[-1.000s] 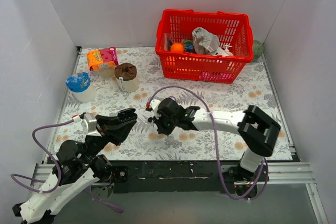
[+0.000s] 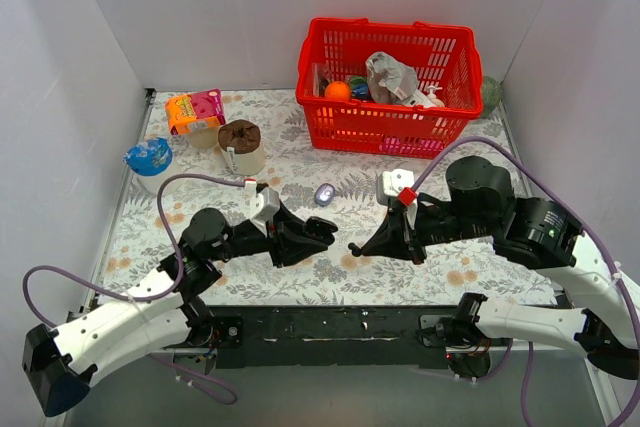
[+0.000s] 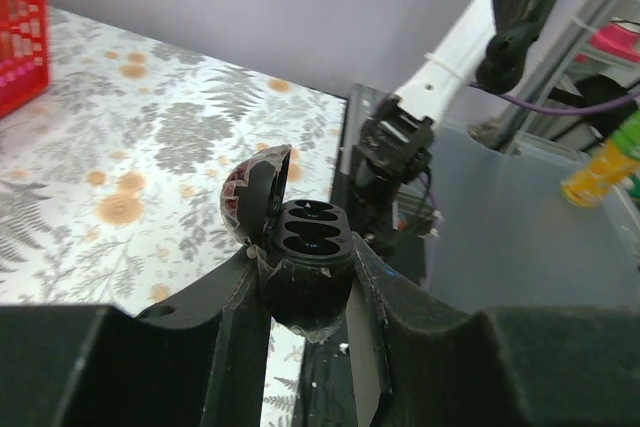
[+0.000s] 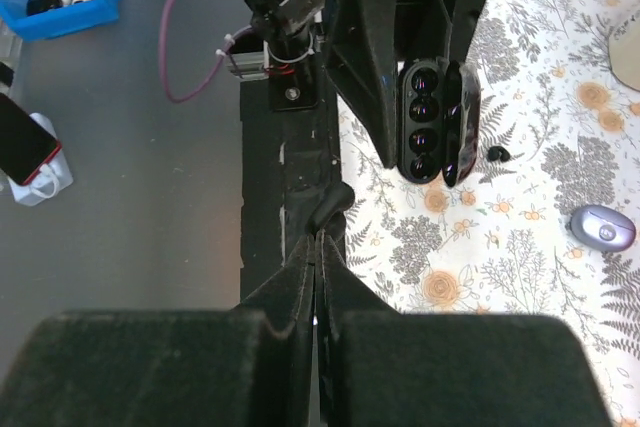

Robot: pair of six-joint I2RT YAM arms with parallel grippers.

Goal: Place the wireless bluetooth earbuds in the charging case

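Note:
The open black charging case (image 3: 312, 239) is clamped in my left gripper (image 2: 303, 237), held above the table with its lid raised and its dark wells facing up, looking empty. My right gripper (image 2: 364, 250) is shut on a small black earbud (image 4: 334, 203) that sticks out past its fingertips. In the left wrist view this earbud (image 3: 508, 55) hangs up and to the right, clear of the case. A second small black piece, probably the other earbud (image 4: 497, 153), lies on the tablecloth beyond the case; it cannot be made out in the top view.
A grey-purple mouse (image 2: 325, 194) lies mid-table behind the grippers. The red basket (image 2: 390, 127) fills the back. At the back left stand a brown-topped canister (image 2: 241, 147), a blue-topped tub (image 2: 150, 159) and an orange-pink packet (image 2: 195, 112). Front right tablecloth is free.
The left gripper has carried the case to the right and toward the front. The right arm has swung rightward over the last second.

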